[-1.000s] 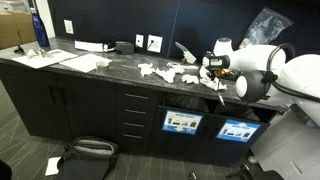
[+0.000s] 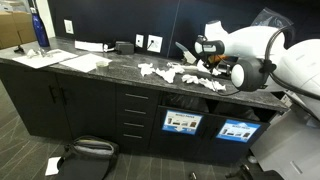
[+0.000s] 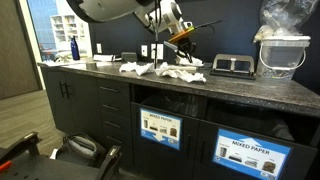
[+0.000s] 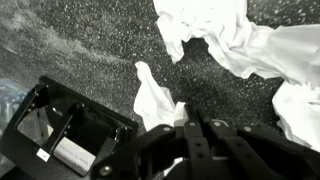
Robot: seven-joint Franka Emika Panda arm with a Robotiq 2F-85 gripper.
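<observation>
My gripper is at the lower middle of the wrist view, shut on a piece of crumpled white paper (image 4: 151, 98). The paper sticks out to the left of the fingers; its far end is hidden behind them. More white crumpled paper (image 4: 225, 32) lies on the dark counter at the top and right of that view. In exterior view 1 the arm (image 2: 250, 42) reaches in from the right over the counter's back part. Loose papers (image 2: 165, 73) are spread along the counter there.
On the speckled counter (image 3: 250, 91), a black tray-like object (image 4: 68, 130) stands left of the gripper in the wrist view. A clear bin (image 3: 282, 56) and a dark-framed metal appliance (image 3: 233, 65) are at the right in exterior view 2. Below are openings with Mixed Paper signs (image 3: 248, 155).
The arm's wrist end has risen from low over the papers and shifted left toward the wall. The papers farther left on the counter look unmoved.
</observation>
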